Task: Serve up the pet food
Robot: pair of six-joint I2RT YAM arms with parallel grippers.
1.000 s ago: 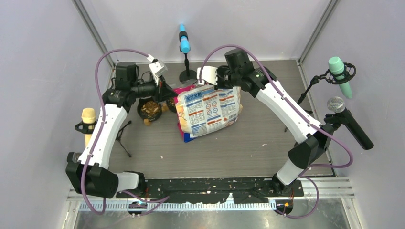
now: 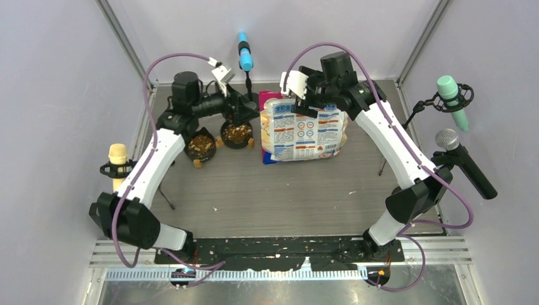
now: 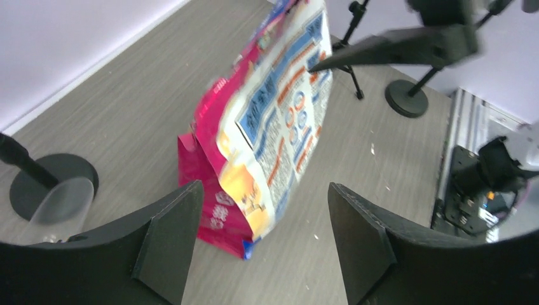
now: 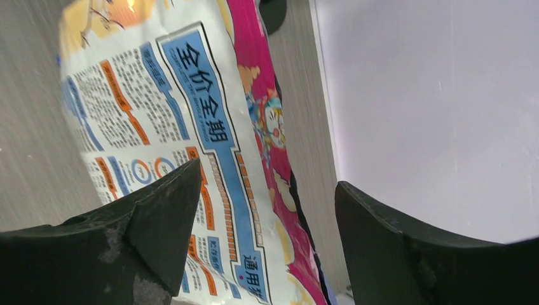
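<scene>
A large printed pet food bag (image 2: 302,136) (image 3: 267,146) (image 4: 159,127) leans on the back part of the table. To its left are two black bowls of food (image 2: 201,143), with brown feet. My left gripper (image 2: 245,111) hangs above the right-hand bowl, open and empty, facing the bag's side. My right gripper (image 2: 302,101) is over the bag's top edge, open, with the bag below its fingers. A clear plastic scoop (image 3: 57,216) shows at the lower left of the left wrist view.
Microphone stands hold a blue microphone (image 2: 245,57) at the back, a cream one (image 2: 117,155) on the left, and green (image 2: 448,92) and black (image 2: 470,168) ones on the right. The front of the table (image 2: 286,203) is clear.
The bag has moved right and back, away from the bowls. My right gripper has moved up and right; my left gripper has moved right and toward the back.
</scene>
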